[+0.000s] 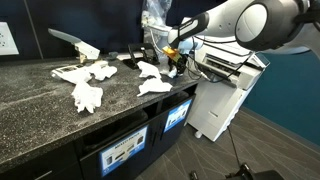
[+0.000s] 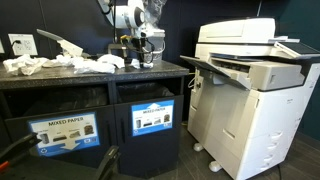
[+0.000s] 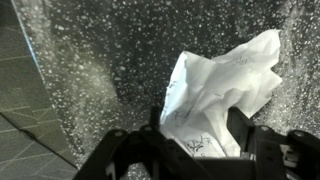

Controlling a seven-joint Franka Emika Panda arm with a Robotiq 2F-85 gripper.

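A crumpled white paper (image 3: 215,95) with faint printing lies on the dark speckled counter in the wrist view. My gripper is over it, part open, its dark fingers (image 3: 238,124) on either side of the paper's near part. Whether they touch it, I cannot tell. In exterior view 1 the gripper (image 1: 174,66) is low at the counter's far right end, beside the printer. More crumpled papers (image 1: 87,97) lie to the left along the counter, with another sheet (image 1: 155,86) near the front edge.
Below the counter (image 1: 35,120) are bins with blue labels (image 2: 152,117), marked mixed paper. A large white printer (image 2: 245,110) stands to the right. Dark items and a white panel (image 1: 76,43) sit along the back wall. The counter's front left is clear.
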